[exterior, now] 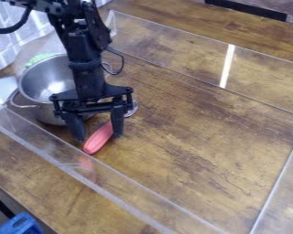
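A black gripper [94, 126] hangs low over a pink-handled spoon [98, 142] lying on the wooden table, its metal bowl mostly behind the gripper at the right. The fingers straddle the handle's upper part; whether they touch it or have closed on it is unclear. A metal pot [37, 90] stands behind and left of the gripper, partly hidden by the arm.
Clear plastic walls border the wooden table [204, 146] along the front left, back and right. A blue object [21, 227] sits at the bottom left corner. The middle and right of the table are clear.
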